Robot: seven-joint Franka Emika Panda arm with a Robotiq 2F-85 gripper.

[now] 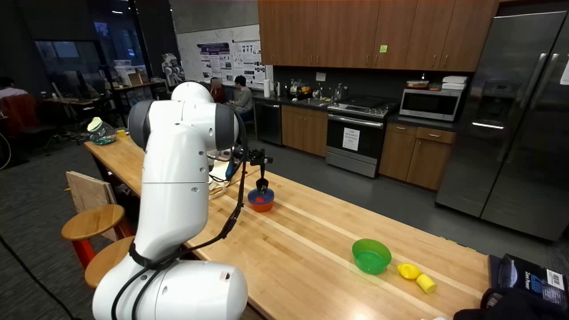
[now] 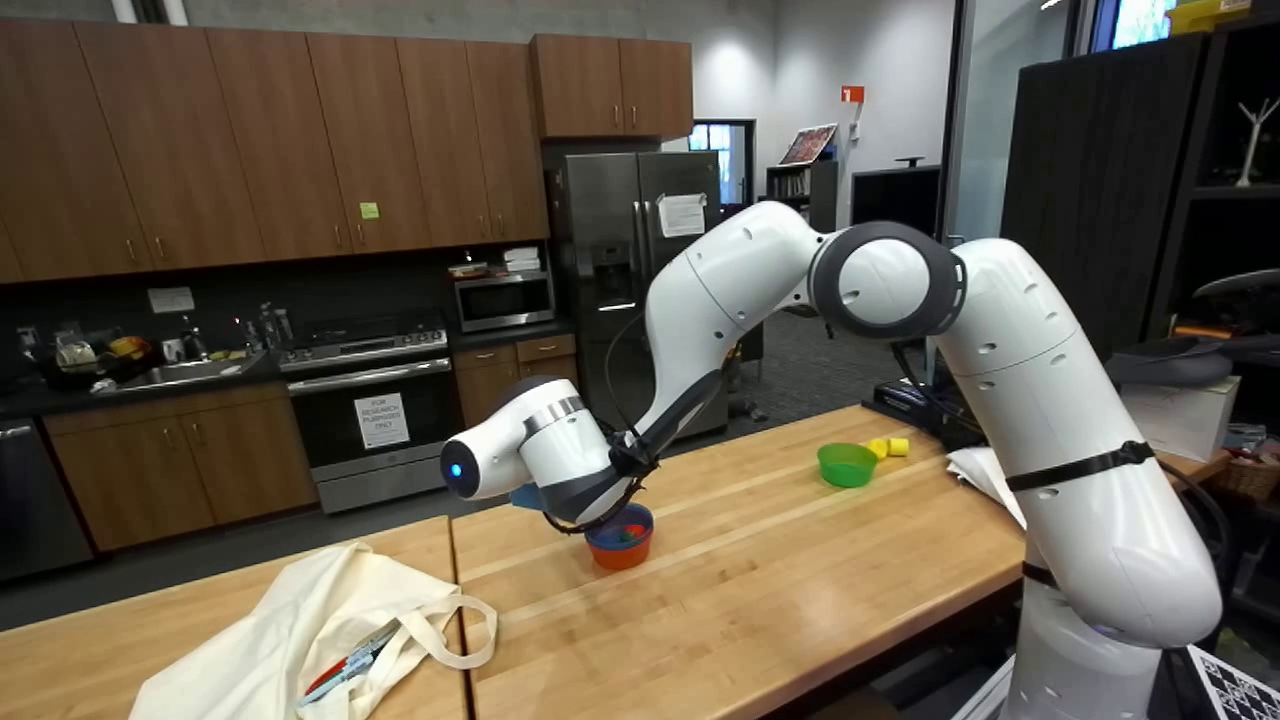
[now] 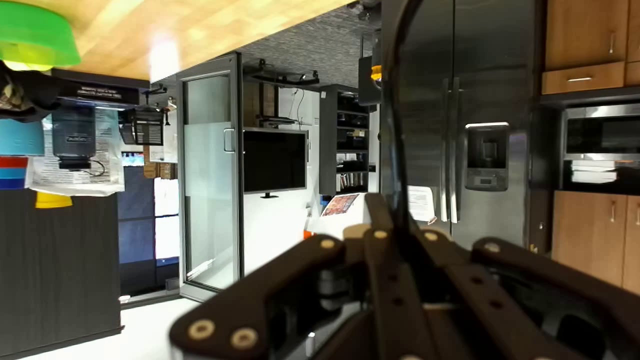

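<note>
A black spoon-like utensil (image 1: 262, 183) hangs head down from my gripper (image 1: 261, 162), its head at the opening of a bowl (image 1: 261, 206). That bowl is red-orange outside with a blue rim, and something red shows inside it. In the wrist view the dark handle (image 3: 393, 120) runs up out of the frame from my gripper, which is shut on it. My arm's wrist hides the gripper in exterior view 2, where the bowl (image 2: 620, 550) holds small red and green bits. Whether the utensil touches the contents I cannot tell.
A green bowl (image 1: 371, 256) stands farther along the table, beside a yellow lemon-like item (image 1: 409, 271) and a yellow cylinder (image 1: 426, 283). A cream cloth bag (image 2: 324, 612) lies near the table seam. Bare tabletop separates the two bowls.
</note>
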